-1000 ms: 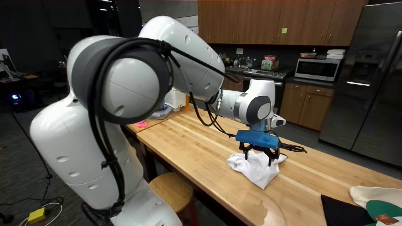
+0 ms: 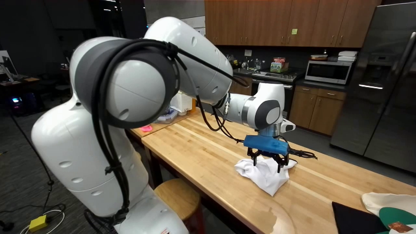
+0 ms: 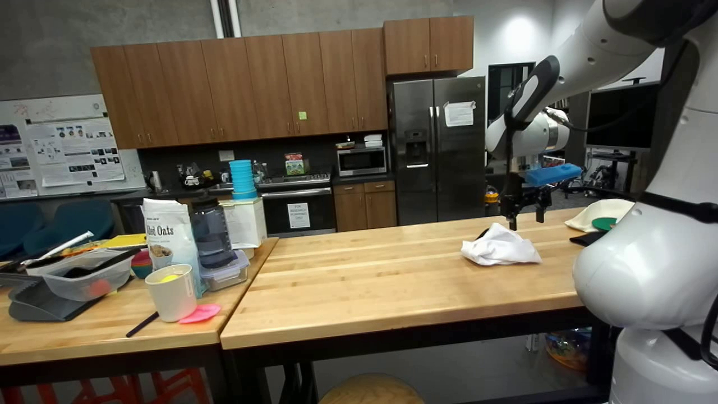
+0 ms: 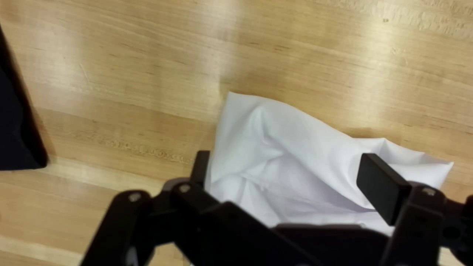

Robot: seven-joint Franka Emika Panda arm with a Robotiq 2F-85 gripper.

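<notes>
A crumpled white cloth (image 2: 267, 177) lies on the wooden table, its folds bunched up. In exterior view 2 the same cloth (image 3: 499, 246) rests a short way below the fingertips, with a gap between. My gripper (image 2: 267, 165) is open above it, fingers pointing down. In the wrist view the gripper has its two black fingers wide apart, and the cloth (image 4: 283, 150) shows between and beyond them. Nothing is held. The lower part of the cloth is hidden behind the gripper's body in the wrist view.
A black cloth (image 2: 353, 220) and a cream cloth (image 2: 390, 202) with a green piece (image 2: 397, 216) lie at the table's right end. On the left side table stand a mug (image 3: 172, 294), an oats bag (image 3: 169, 235) and bins. The table's (image 3: 350, 269) middle is clear.
</notes>
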